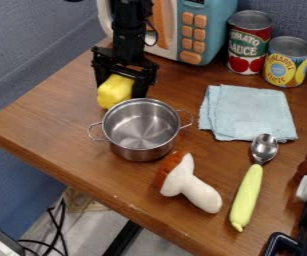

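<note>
My black gripper (121, 75) is over a yellow block (116, 91) at the back left of the wooden table (49, 125), just behind a steel pot (141, 131) with two handles. The block sits at or between the dark fingers; whether they grip it is unclear from this view.
A microwave (196, 25), tomato sauce can (248, 42) and yellow can (287, 63) stand at the back. A blue cloth (245, 112), spoon (249, 185), mushroom toy (188, 184) and dark items at the right edge lie around. The left front of the table is clear.
</note>
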